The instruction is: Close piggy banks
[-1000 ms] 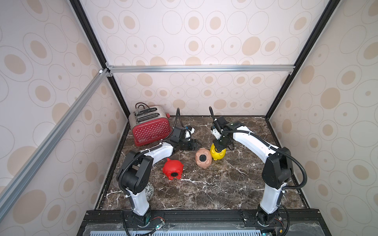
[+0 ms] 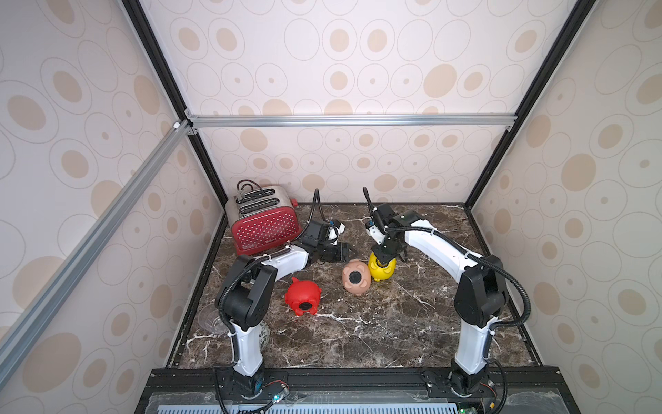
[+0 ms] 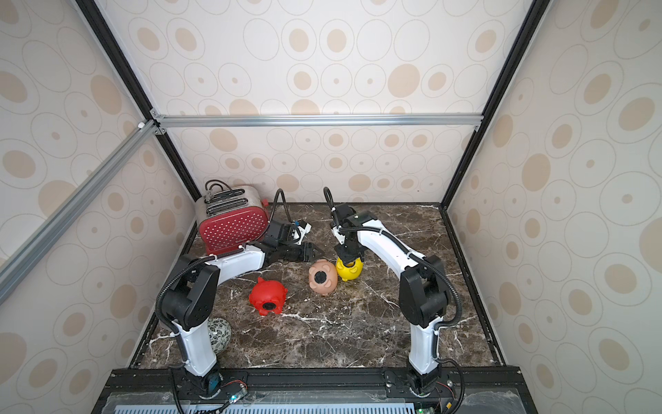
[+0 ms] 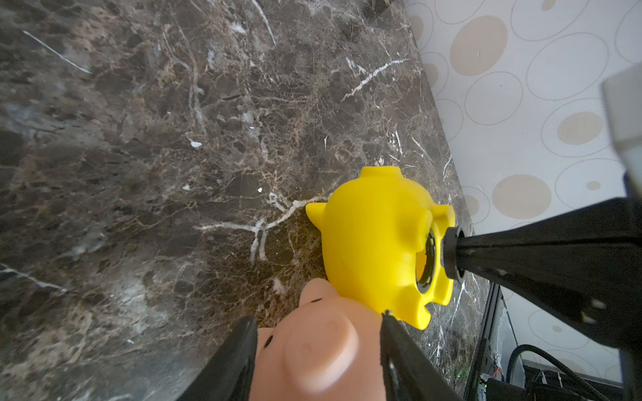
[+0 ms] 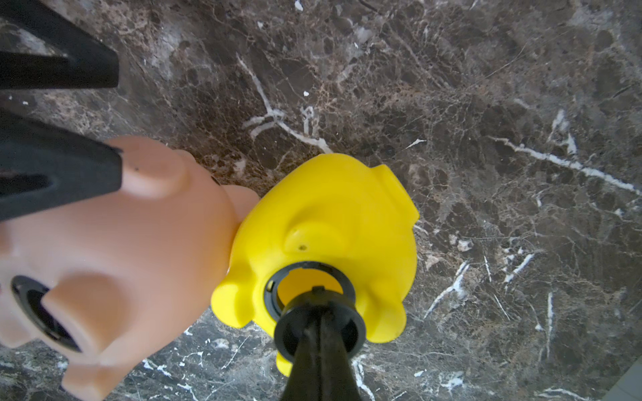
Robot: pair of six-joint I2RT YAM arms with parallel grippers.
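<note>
The yellow piggy bank (image 5: 347,207) lies beside the pink piggy bank (image 5: 167,247), its black-rimmed belly opening uncovered. My right gripper, shut, has a black round plug at its tip, just over that opening. My left gripper is part open above and beside the pink piggy bank, with nothing seen held; in the right wrist view its dark fingers reach in from the left. The red piggy bank (image 2: 302,293) lies nearer the front left, with a dark round spot on it.
A red toaster (image 2: 265,234) stands at the back left. A speckled round object (image 3: 219,334) lies behind the left arm's base. The table (image 2: 427,317) is clear at the front right.
Over the last second my left gripper has edged rightward toward the middle and my right gripper has shifted slightly left over the yellow piggy bank. The piggy banks look unmoved.
</note>
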